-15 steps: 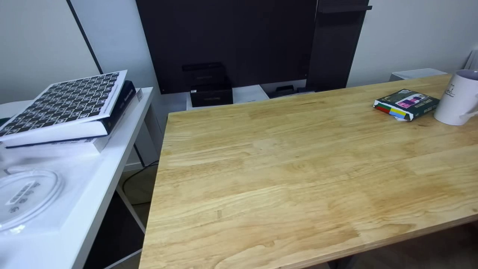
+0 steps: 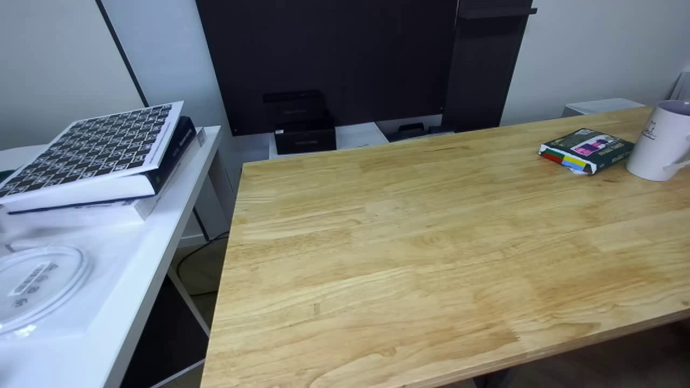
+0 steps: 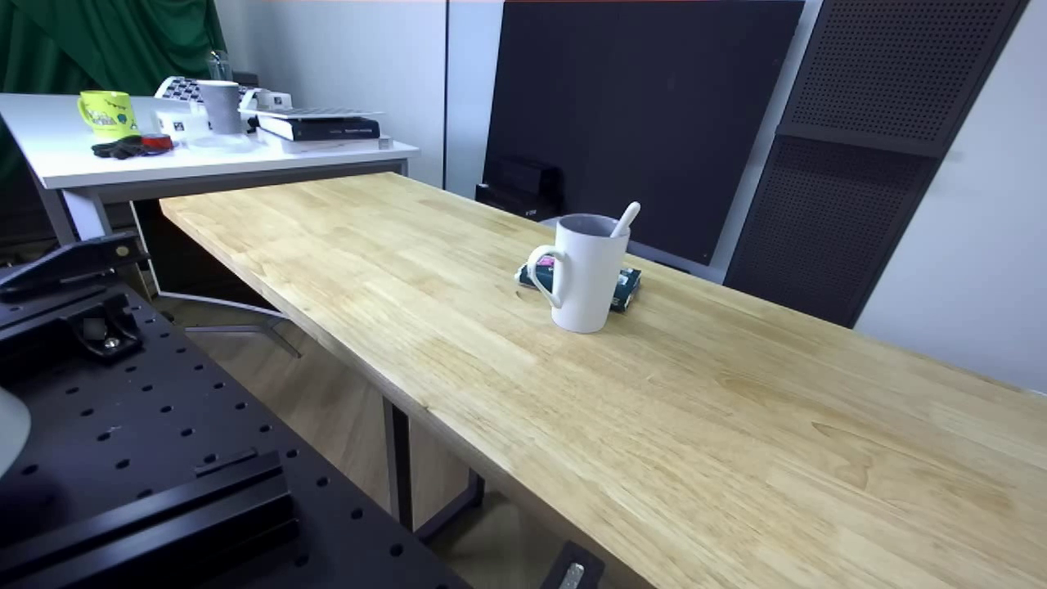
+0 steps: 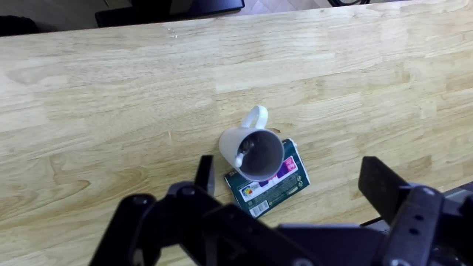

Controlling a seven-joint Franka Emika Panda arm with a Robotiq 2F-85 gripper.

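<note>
In the wrist view my gripper stands open above the table, its two dark fingers wide apart with nothing held between them. Below and between them is a white mug (image 4: pixel 228 144), upright, its handle toward the top of that view. A white spoon (image 4: pixel 239 159) leans inside it. Against the mug, partly covered by it in this view, a dark green box (image 4: pixel 288 190) lies flat. Exterior view 2 shows the mug (image 3: pixel 584 285) in front of the box (image 3: pixel 626 291), with the spoon (image 3: pixel 625 219) sticking out. Neither exterior view has the gripper in it.
The wooden table (image 3: pixel 393 265) is bare apart from the mug and box. A separate white table (image 2: pixel 149 239) holds books (image 2: pixel 97 152) and a bagged cable (image 2: pixel 42 284). A yellow-green mug (image 3: pixel 108 113) stands there too.
</note>
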